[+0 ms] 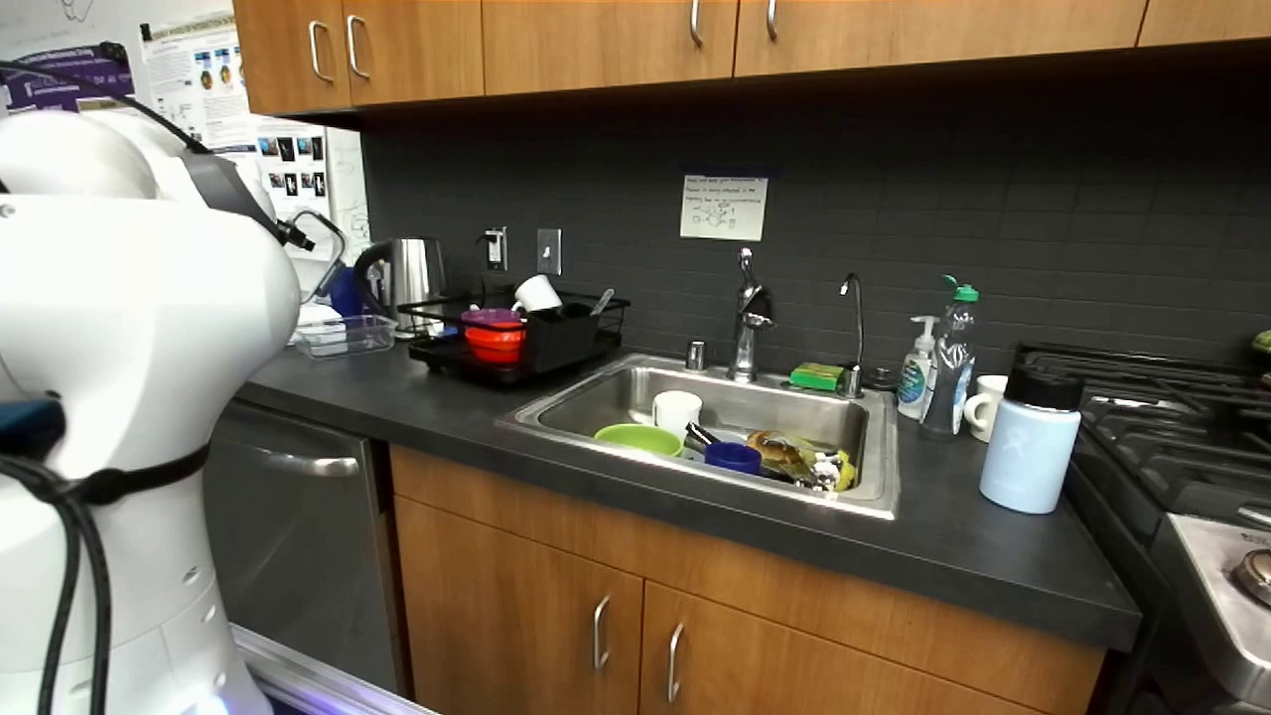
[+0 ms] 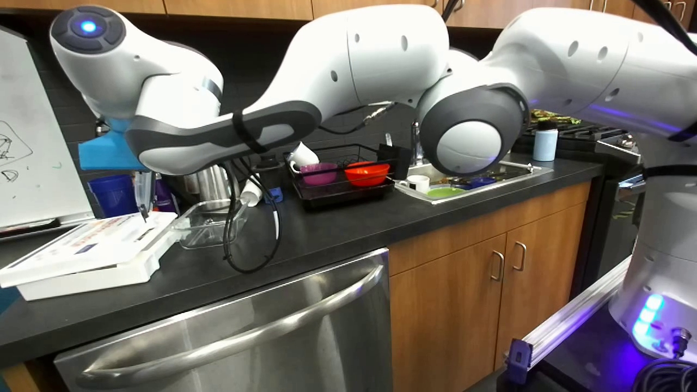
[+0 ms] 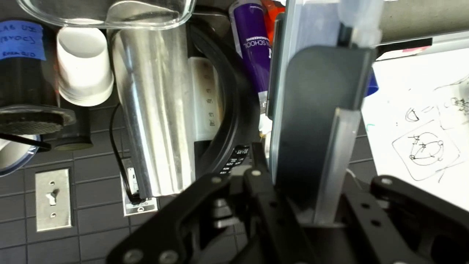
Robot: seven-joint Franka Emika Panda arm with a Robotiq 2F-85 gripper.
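Note:
In the wrist view my gripper is shut on a long translucent piece (image 3: 310,22) with straight pale edges. What that piece is, I cannot tell. Dark finger surfaces hide much of it. Exterior view 2 has the gripper (image 2: 144,189) pointing at the back wall, above a white box (image 2: 98,245) at the counter's left end. The arm hides the gripper in exterior view 1.
A clear container (image 2: 212,225) stands right of the white box. The steel kettle (image 3: 154,110) and a purple bottle (image 3: 253,48) are close by. Farther right are the dish rack (image 1: 512,346) and sink (image 1: 882,477). Bare counter lies before the rack.

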